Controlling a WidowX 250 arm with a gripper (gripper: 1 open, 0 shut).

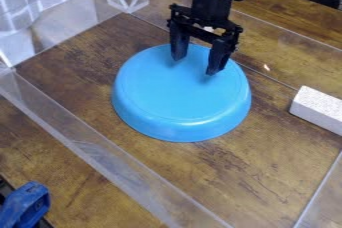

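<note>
My black gripper [198, 54] hangs from the top of the view over the back half of a round blue plastic disc [179, 102], which lies on the wooden surface. Its two dark fingers point down, apart from each other, with the blue of the disc showing between them. Whether the fingertips touch the disc I cannot tell.
A white block [318, 108] lies at the right edge. A blue object [22, 207] sits at the bottom left. Clear walls border the wooden floor [227, 172] along the left and lower right. The wood around the disc is mostly bare.
</note>
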